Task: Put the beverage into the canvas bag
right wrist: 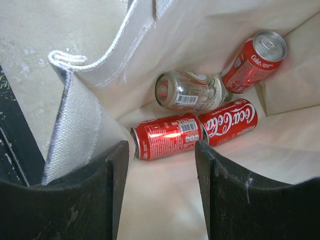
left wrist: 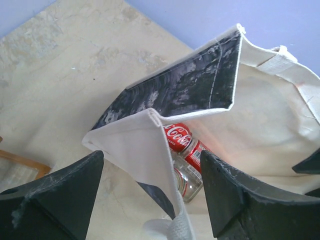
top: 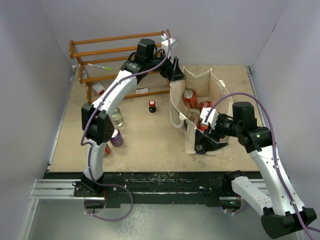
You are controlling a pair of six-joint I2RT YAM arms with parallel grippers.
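The cream canvas bag (top: 180,90) with a dark panel stands at the right of the table, holding red Coca-Cola cans (top: 190,98) (right wrist: 170,137) and a glass bottle (right wrist: 185,91) lying on its floor. My right gripper (top: 212,125) is over the bag's front part, its fingers apart and nothing between them. My left gripper (top: 175,70) stands open at the bag's back-left top, with the bag's rim between its fingers but not gripped.
A purple can (top: 116,139) and a clear bottle (top: 117,117) stand on the left. A wooden rack (top: 110,38) lies at the back. The table's middle is clear except for a small dark bottle.
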